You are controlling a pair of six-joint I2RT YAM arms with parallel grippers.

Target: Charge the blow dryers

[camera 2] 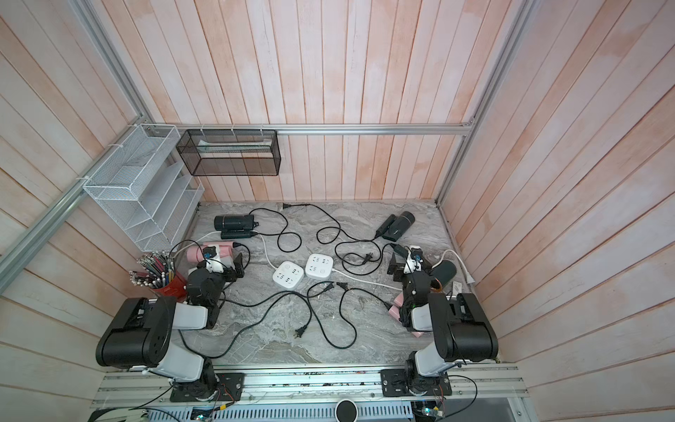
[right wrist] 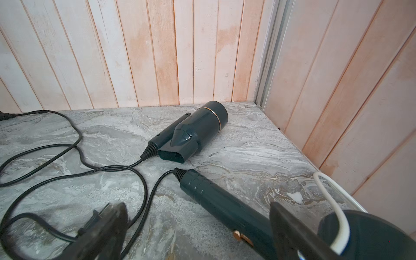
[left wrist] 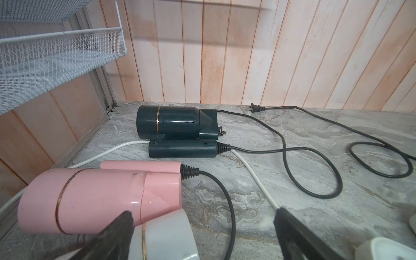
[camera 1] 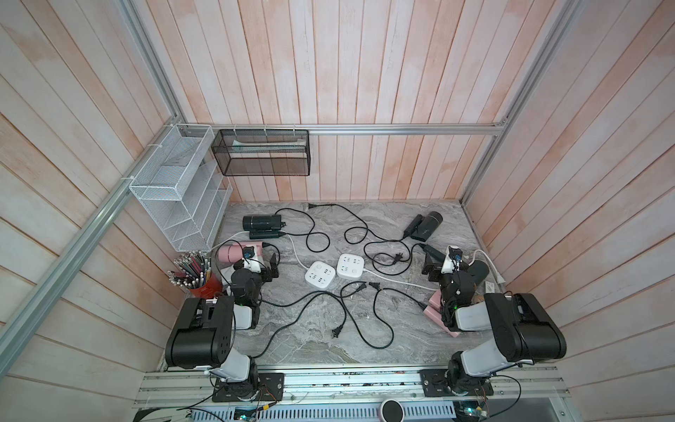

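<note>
Two white square power strips (camera 1: pixel 320 274) (camera 2: pixel 319 265) rest mid-table, with no plug visible in the sockets facing up. A dark green dryer (left wrist: pixel 173 123) lies folded at the back left, with a pink dryer (left wrist: pixel 104 190) and part of a white one (left wrist: pixel 171 234) nearer. Another dark dryer (right wrist: pixel 199 130) lies at the back right; the handle of a further dark one (right wrist: pixel 221 197) extends behind the right finger. Black plugs (camera 1: pixel 337 331) lie loose on the table. My left gripper and right gripper are open and empty above the table's sides.
Black cables (camera 1: pixel 388 330) loop across the middle and front. A red cup of pens (camera 1: pixel 207 287) stands left, under a white mesh rack (camera 1: pixel 186 200). Pink dryer parts (camera 1: pixel 441 320) lie beneath the right arm. A black wire basket (camera 1: pixel 261 165) hangs at the back.
</note>
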